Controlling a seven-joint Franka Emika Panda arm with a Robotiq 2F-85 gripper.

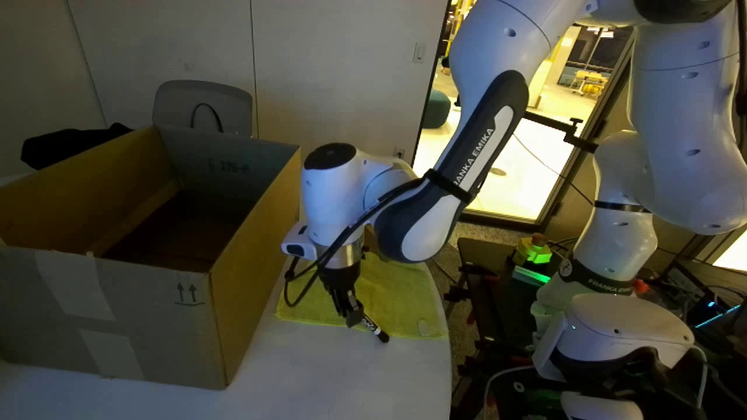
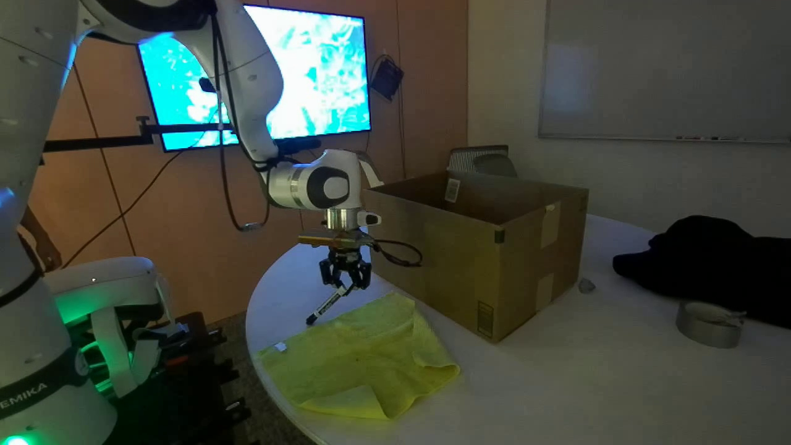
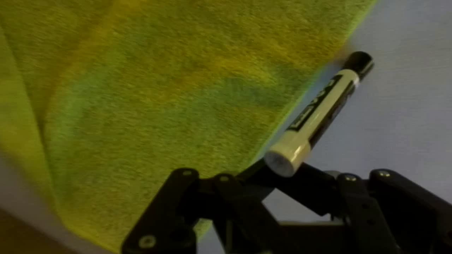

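A white marker with a black cap (image 3: 318, 114) is pinched near its white end by my gripper, with the cap end sticking out. In exterior view 2 the marker (image 2: 328, 303) slants down and leftward from the gripper (image 2: 345, 286), above the table. Exterior view 1 shows the gripper (image 1: 355, 318) to the right of the cardboard box (image 1: 255, 259), with the black cap end of the marker (image 1: 379, 332) angled down to the right. A yellow cloth (image 2: 371, 356) lies on the table close to the gripper.
The open-topped cardboard box (image 2: 437, 248) has high walls beside the arm. A roll of tape (image 2: 709, 326) and a black cloth item (image 2: 704, 259) lie on the far side of the white table (image 2: 578, 385). Bare tabletop lies in front of the box in exterior view 2.
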